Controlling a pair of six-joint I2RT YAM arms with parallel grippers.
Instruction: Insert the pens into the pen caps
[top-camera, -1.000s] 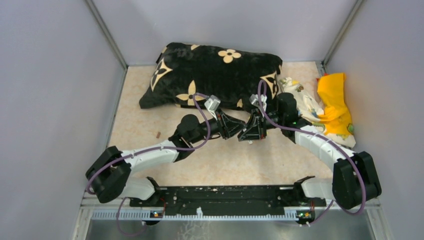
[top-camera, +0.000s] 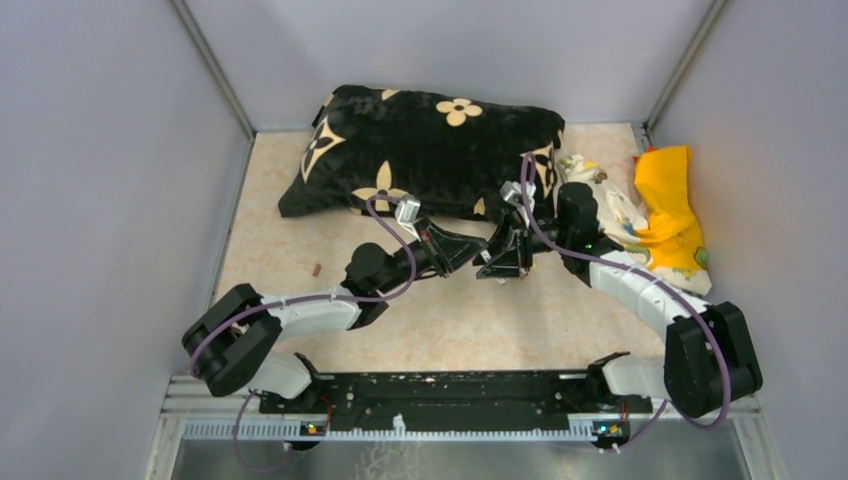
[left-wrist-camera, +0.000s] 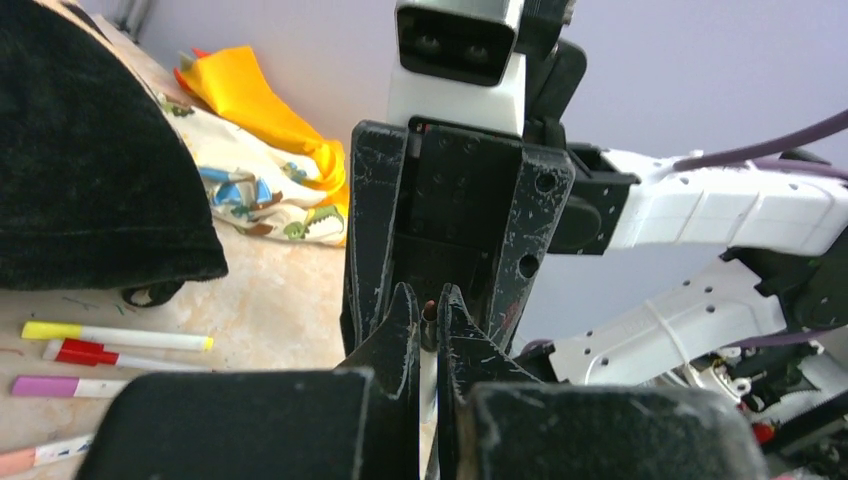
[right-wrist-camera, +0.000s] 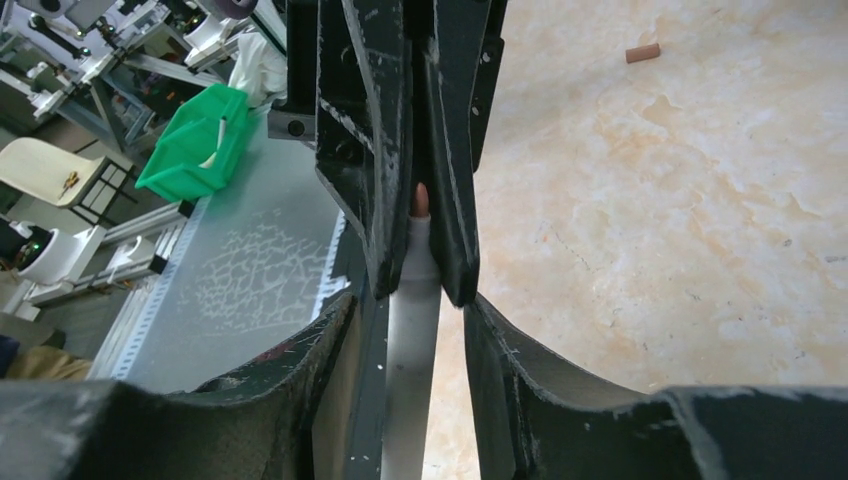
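Observation:
A white pen (right-wrist-camera: 408, 370) with a brown tip is pinched near that tip by my left gripper, which is shut on it. Its body runs down between the parted fingers of my right gripper, with a visible gap to the finger (right-wrist-camera: 495, 390) on one side, so that gripper stands open around it. In the left wrist view the brown tip of the pen (left-wrist-camera: 429, 313) shows between the left fingertips. A small brown cap (right-wrist-camera: 643, 53) lies on the table, apart from both grippers; from above, the same cap (top-camera: 317, 269) is behind my left forearm.
Yellow (left-wrist-camera: 120, 335), red (left-wrist-camera: 80, 351), purple (left-wrist-camera: 70, 386) and peach-ended (left-wrist-camera: 45, 455) markers lie on the table in the left wrist view. A black flowered cushion (top-camera: 440, 150) fills the back; yellow cloth (top-camera: 668, 205) lies at the right. The table's front middle is clear.
My left arm has shifted slightly left and tilted. The right wrist has moved a little toward the back, and the grippers still meet over the table's middle.

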